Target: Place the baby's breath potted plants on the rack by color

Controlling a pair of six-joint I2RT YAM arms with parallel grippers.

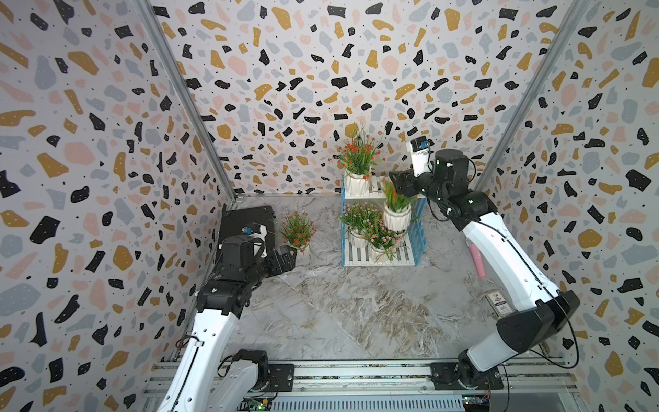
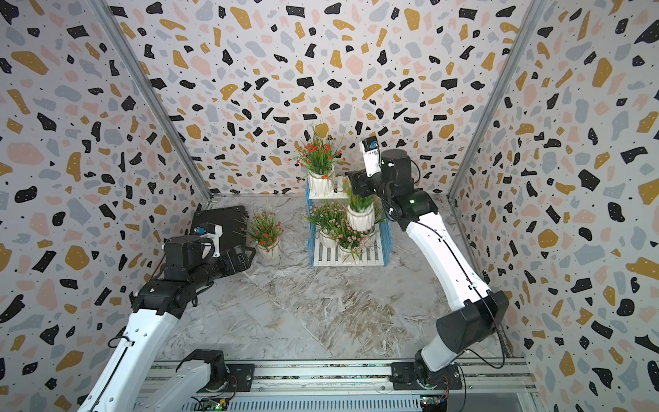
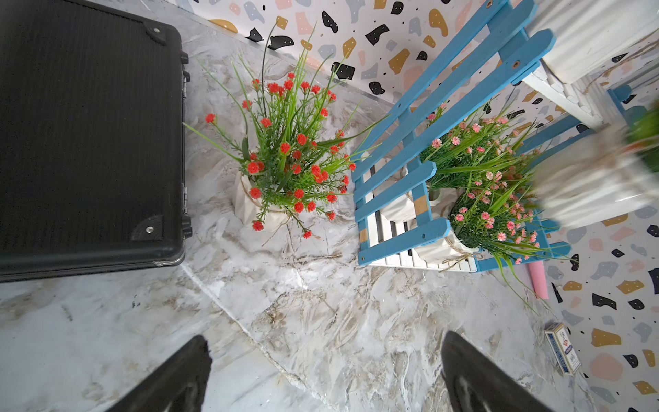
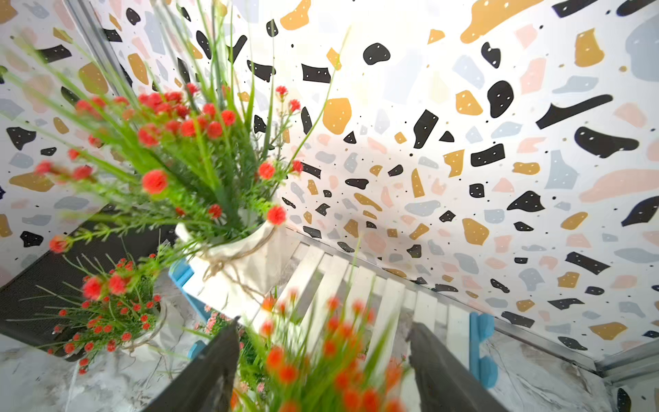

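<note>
A two-tier rack (image 1: 414, 254) with blue sides and white slats stands at the back centre. A red-flowered pot (image 1: 357, 182) sits on its upper shelf. Pink-flowered pots (image 2: 348, 250) sit on the lower shelf. My right gripper is at the upper shelf's front, a red-flowered plant (image 2: 360, 216) between or just below its fingers, the white pot raised over the lower tier; whether the fingers grip it is unclear. Another red-flowered pot (image 3: 264, 209) stands on the table left of the rack. My left gripper is open and empty near it.
A black case (image 3: 89, 137) lies at the left. A pink cylinder (image 1: 477, 261) and a small box (image 1: 499, 303) lie at the right. The front middle of the table is clear, and the upper shelf has bare slats right of its pot.
</note>
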